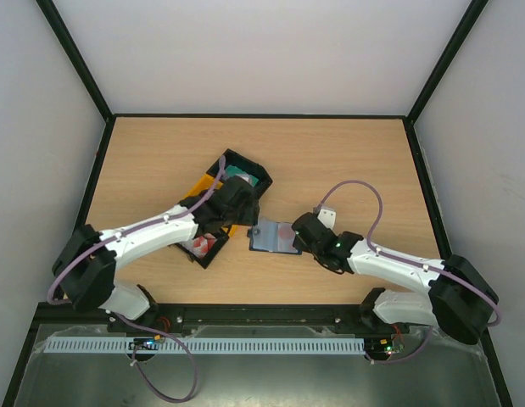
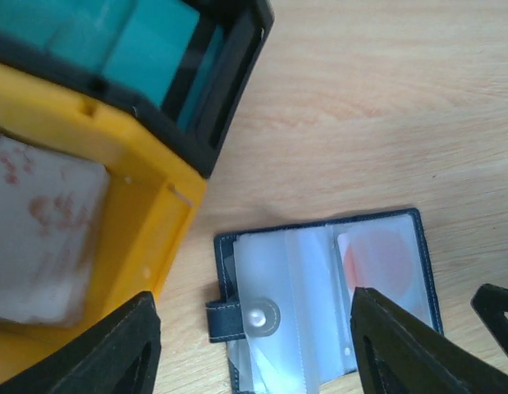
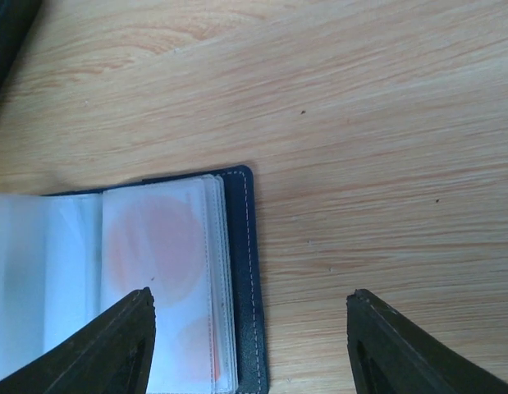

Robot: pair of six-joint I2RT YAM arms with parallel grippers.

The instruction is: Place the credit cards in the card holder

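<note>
The card holder point(image 1: 275, 236) lies open on the table between the two arms, its clear sleeves facing up. In the left wrist view, its snap strap point(image 2: 244, 320) points left and a card with a pale red print point(image 2: 385, 254) sits in the right-hand sleeve. My left gripper hangs above the holder's left part, fingers apart, with nothing between them. Over the holder's right edge is my right gripper, open and empty; the holder's sleeve point(image 3: 159, 254) shows beneath its left finger. White cards with red print point(image 2: 44, 230) lie in the yellow bin.
A yellow bin point(image 2: 167, 222) stands left of the holder, joined by a black bin point(image 1: 260, 174) with teal contents and another black bin point(image 1: 204, 261) holding red-and-white items. The table's right and back parts are bare.
</note>
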